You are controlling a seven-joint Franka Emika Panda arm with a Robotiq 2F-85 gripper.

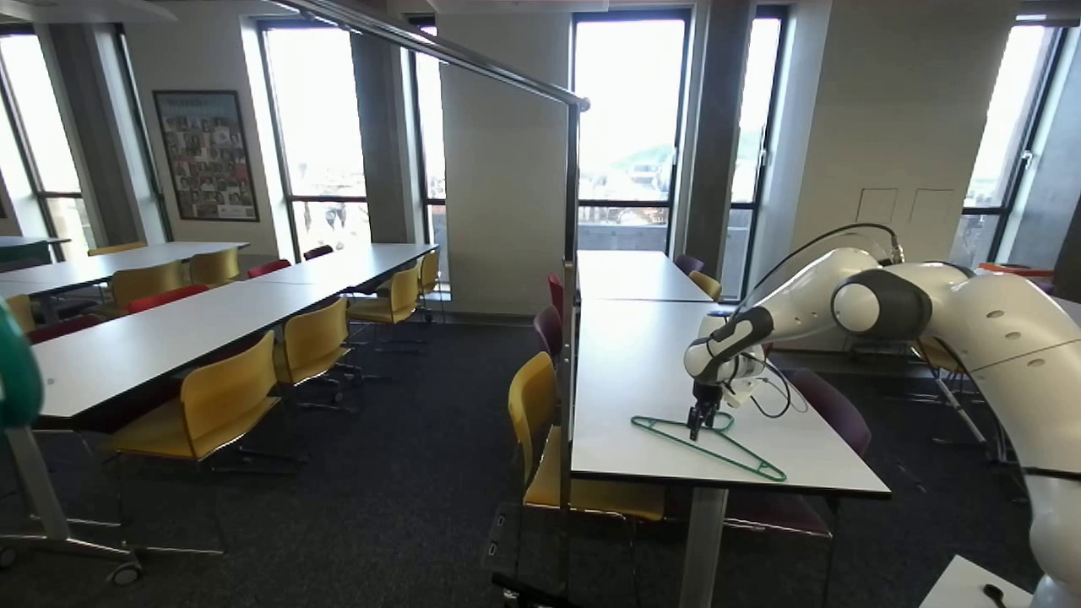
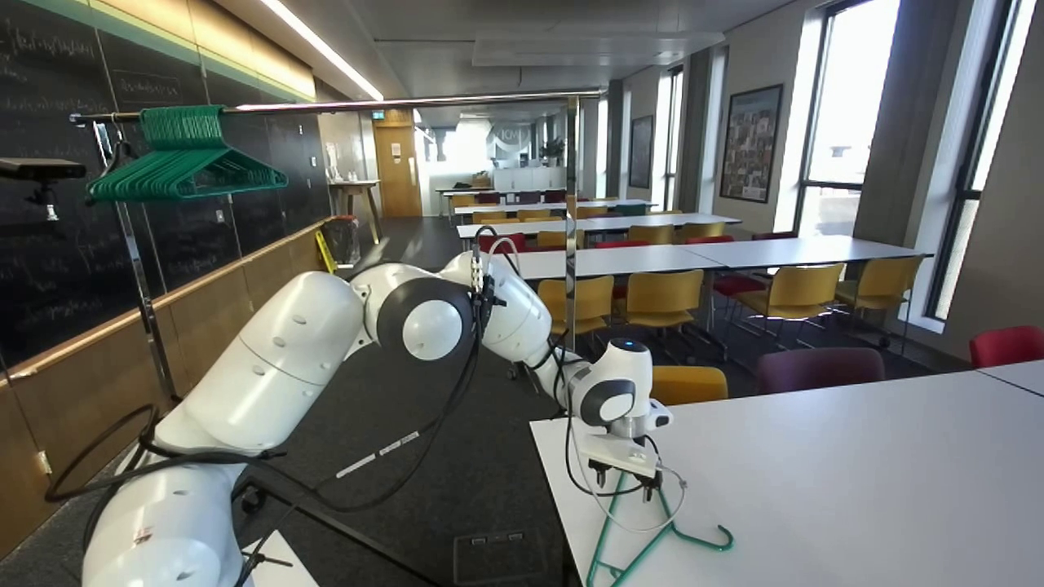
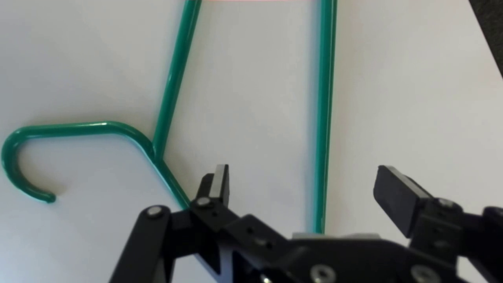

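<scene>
A green hanger (image 1: 709, 455) lies flat on the white table (image 1: 628, 365), near its front edge. Just above it, pointing down, is my gripper, its fingers (image 3: 398, 198) spread wide with nothing held. In the wrist view the hanger's long straight bar (image 3: 325, 108) runs through the gap between the fingers, while the hook (image 3: 70, 130) curls off to the left. The left finger covers part of one arm of the hanger. Exterior view 2 has the gripper (image 2: 624, 481) over the hanger (image 2: 641, 558), though whether the fingertips touch the table I cannot tell.
A metal rail (image 2: 391, 103) on posts carries several green hangers (image 2: 186, 161) at the left. Its upright post (image 1: 572, 304) stands beside the table's left side. Chairs (image 1: 534, 400) line the table. The table behind the hanger is clear.
</scene>
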